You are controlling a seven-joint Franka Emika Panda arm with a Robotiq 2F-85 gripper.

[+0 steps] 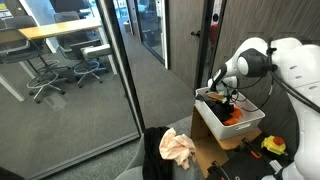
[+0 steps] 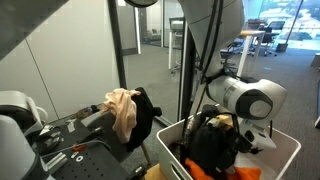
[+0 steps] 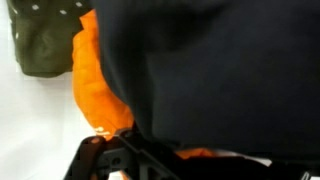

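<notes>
My gripper is down in the white bin (image 1: 199, 116), open, its fingertips mostly hidden by dark cloth. Black cloth (image 3: 215, 75) fills most of the wrist view, very close to the camera and in front of the fingers. An orange cloth (image 3: 92, 75) lies beneath it, with a dark green, spotted cloth (image 3: 45, 35) to its left. In exterior view 2 the black cloth (image 2: 207, 145) is bunched under the white hand, with the orange cloth (image 2: 243, 173) at the near side of the bin.
Outside the bin, a peach-coloured cloth (image 1: 177, 148) lies beside another black cloth (image 1: 155, 155). The bin's walls stand close around the hand. A glass partition and an office area with chairs (image 1: 86, 65) are beyond.
</notes>
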